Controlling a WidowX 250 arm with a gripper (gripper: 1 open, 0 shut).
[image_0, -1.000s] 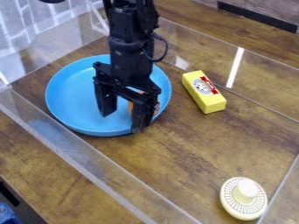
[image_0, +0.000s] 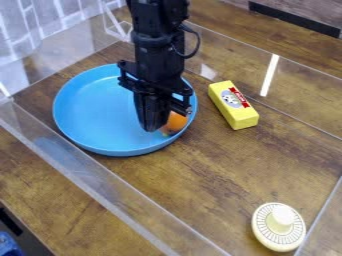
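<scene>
The black robot gripper (image_0: 150, 105) reaches down into a blue bowl (image_0: 94, 115), its lower end over the bowl's right part. A small orange object (image_0: 175, 122) lies in the bowl at the right, just beside the gripper and partly behind it. The fingertips are dark and overlap, so what is between them is hard to see; the gripper looks shut.
A yellow box (image_0: 233, 105) with a red and white label lies right of the bowl on the wooden table (image_0: 187, 190). A white round object (image_0: 278, 228) sits at the front right. Clear plastic walls edge the workspace.
The gripper has moved up and slightly right, drawing its fingers in, so more of the bowl's floor and the orange object shows.
</scene>
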